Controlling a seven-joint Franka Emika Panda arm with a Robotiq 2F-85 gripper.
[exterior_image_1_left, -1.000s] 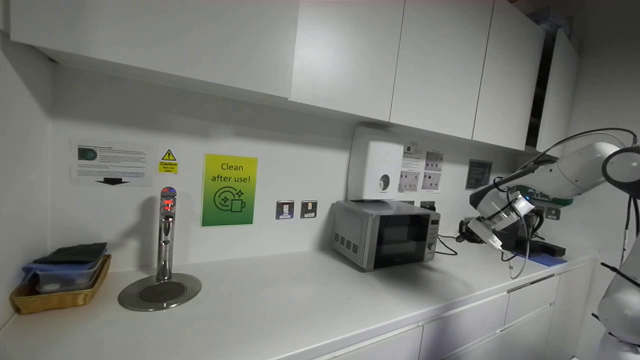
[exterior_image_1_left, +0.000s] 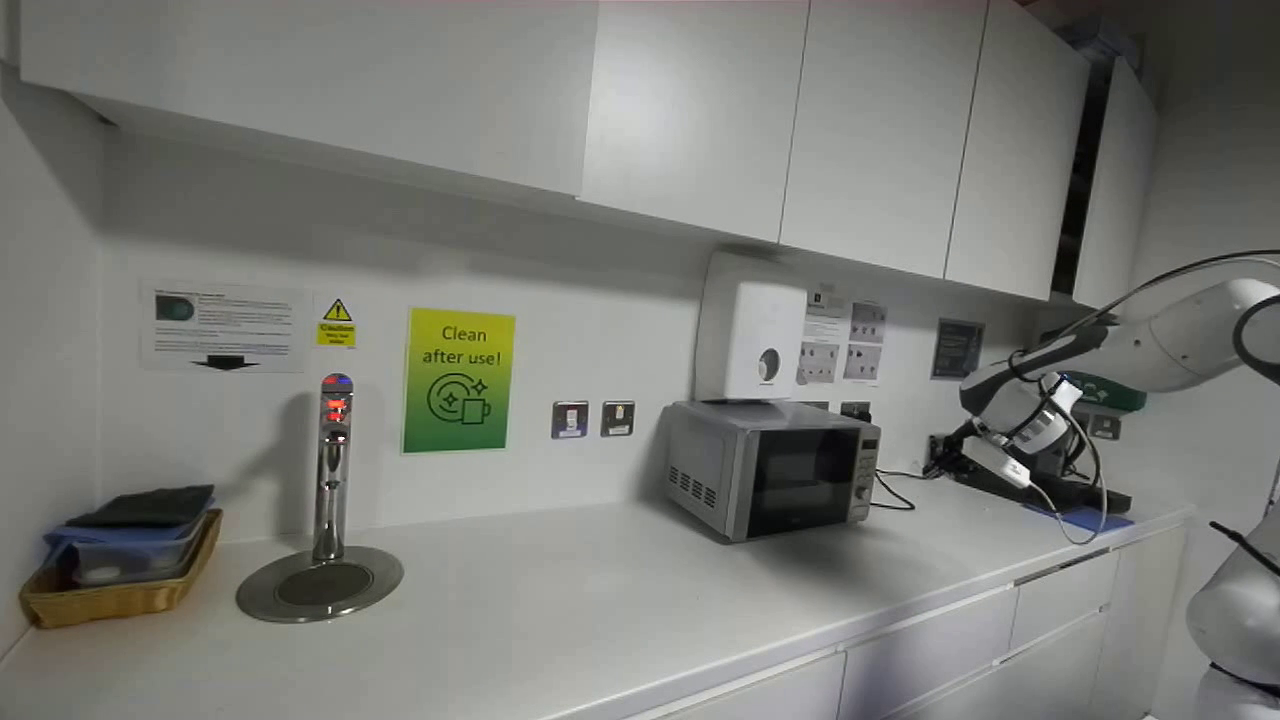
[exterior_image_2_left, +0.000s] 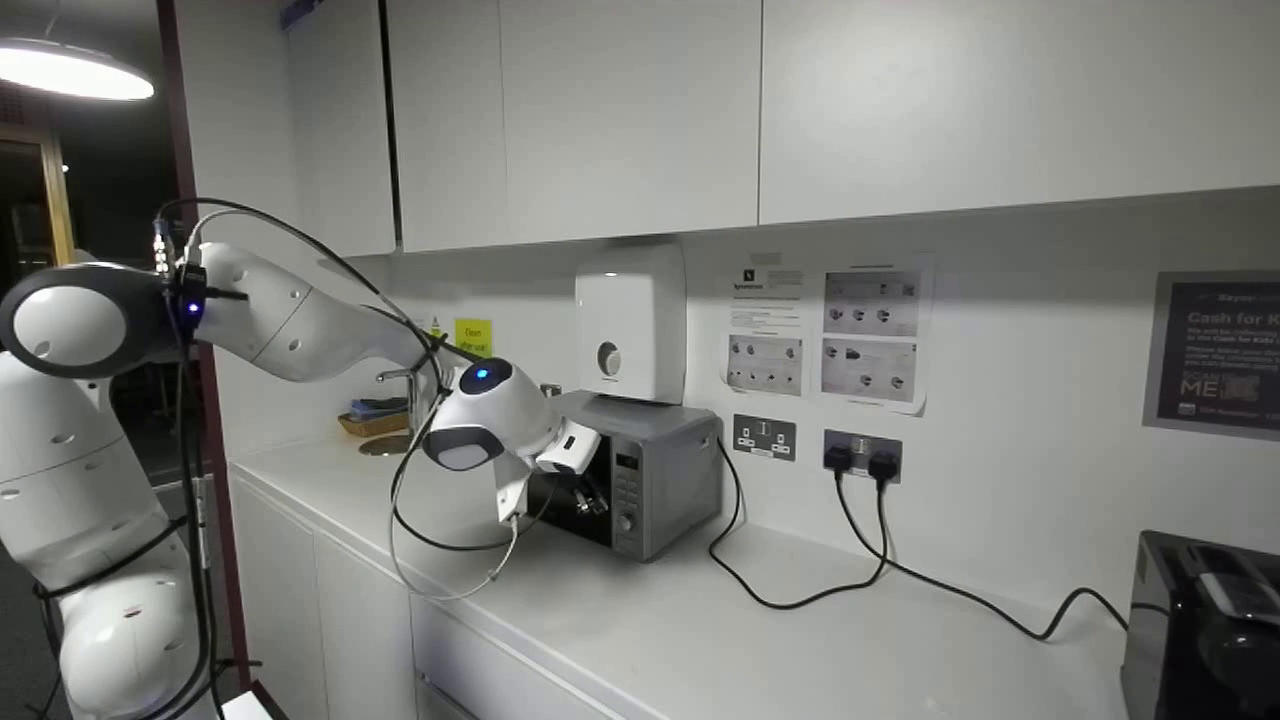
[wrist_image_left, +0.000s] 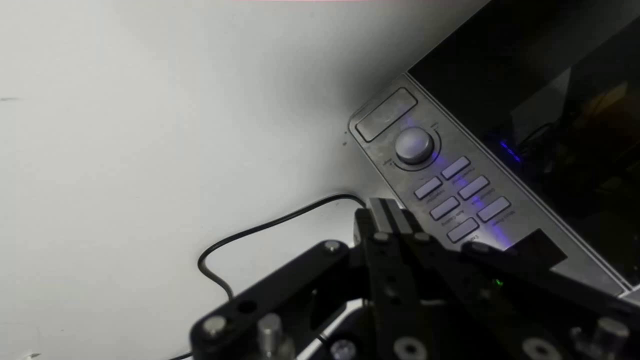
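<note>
A silver microwave (exterior_image_1_left: 768, 468) with a dark glass door stands on the white counter. Its control panel (exterior_image_2_left: 626, 498) faces my arm. Close up in the wrist view are the round knob (wrist_image_left: 414, 145), several grey buttons (wrist_image_left: 474, 188) and, lower down, a dark display (wrist_image_left: 538, 252). My gripper is shut, and nothing shows between its fingertips. In that view the tips overlap the panel's edge beside the buttons. From the side, the gripper (exterior_image_2_left: 590, 494) appears in front of the microwave; I cannot tell whether it touches. The door looks closed.
A black power cable (exterior_image_2_left: 768, 604) loops over the counter beside the microwave. A dark appliance (exterior_image_2_left: 1200, 624) stands at the counter's near right end. The wicker basket (exterior_image_1_left: 114, 600) and metal tap (exterior_image_1_left: 327, 480) are far off. Bare counter (exterior_image_1_left: 540, 624) lies between tap and microwave.
My arm and gripper have shifted a little to the right in exterior view 1, away from the microwave, with the wrist turned somewhat. The microwave has not moved.
</note>
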